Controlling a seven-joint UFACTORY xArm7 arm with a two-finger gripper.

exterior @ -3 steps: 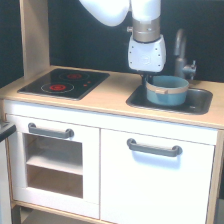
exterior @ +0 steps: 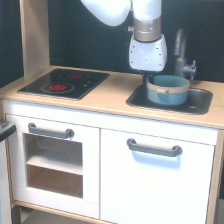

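A teal, round pot (exterior: 170, 97) stands in the dark sink basin (exterior: 201, 101) at the right of the counter. My white arm comes down from the top, and my gripper (exterior: 147, 77) hangs at the pot's back left edge. Its dark fingers look small and overlap the rim in this view. Whether they touch or grip the pot cannot be made out.
A dark faucet (exterior: 181, 52) rises behind the pot. To the left is a black cooktop (exterior: 64, 83) with red rings, and the wooden counter (exterior: 113, 92) between is clear. Below are a white cabinet door (exterior: 155, 185) and an open-looking compartment (exterior: 55, 165).
My arm and hand have shifted very slightly to the right. The pot looks almost the same, at most a hair to the right.
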